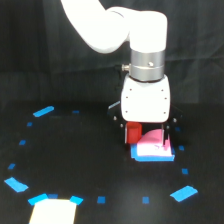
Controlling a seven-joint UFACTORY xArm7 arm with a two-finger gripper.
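A white robot arm reaches down from the top of the camera view, and its gripper is low over the objects. Its dark fingers look spread wide, one at the left of the red block and one at the right above the box. The red block stands at the left edge of a small blue box with a pink-and-white top. The hand partly covers the tops of both. Whether a finger touches either cannot be made out.
A pale yellow-white square lies at the front left. Blue tape strips, such as one at the right and one at the left, mark the black table. Its left and middle are otherwise clear.
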